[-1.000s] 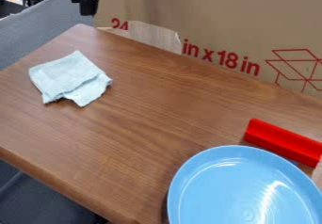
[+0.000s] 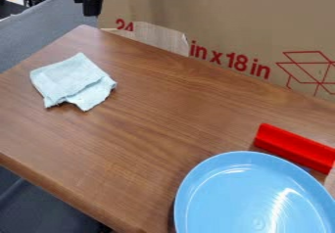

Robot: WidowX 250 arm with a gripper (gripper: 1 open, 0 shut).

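Observation:
A folded pale blue cloth (image 2: 72, 80) lies on the left part of the wooden table (image 2: 157, 129). At the lower right is a light blue plate (image 2: 253, 203), and just behind it lies a red bar (image 2: 295, 147). The dark gripper (image 2: 89, 4) hangs at the top left edge of the view, above and behind the cloth and apart from it. Only its lower part shows, and whether it is open or shut is hard to make out.
A large cardboard box (image 2: 222, 31) stands along the back of the table. The middle of the table is clear. Grey surfaces lie beyond the table's left edges.

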